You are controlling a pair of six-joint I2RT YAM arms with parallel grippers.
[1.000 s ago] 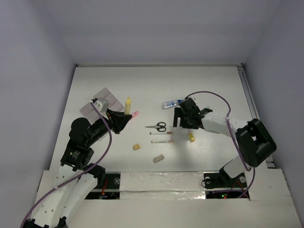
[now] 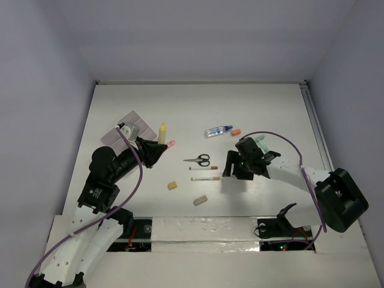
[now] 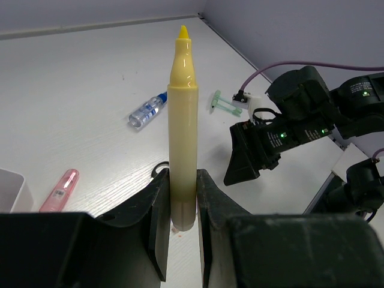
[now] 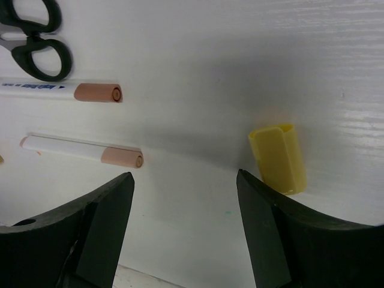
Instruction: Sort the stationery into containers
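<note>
A yellow glue-like tube [image 3: 183, 150] stands upright in my left gripper [image 2: 157, 147], which is shut on it near the grey compartment container [image 2: 129, 120]. My right gripper is low over the table, fingers apart, with a small yellow piece [image 4: 277, 161] on the table just beyond its right finger. Two white-and-brown markers [image 4: 60, 90] and scissors [image 4: 42, 57] lie to the left in the right wrist view.
A blue-capped bottle [image 2: 217, 131], an orange block [image 2: 236, 132] and a green item [image 3: 222, 105] lie at the back right. A tan block [image 2: 172, 185], a grey block [image 2: 200, 200] and a pink item [image 3: 60, 191] also lie out.
My right gripper has moved toward the front of the table, now covering the yellow piece in the top view. The left arm is nearly still, holding the tube.
</note>
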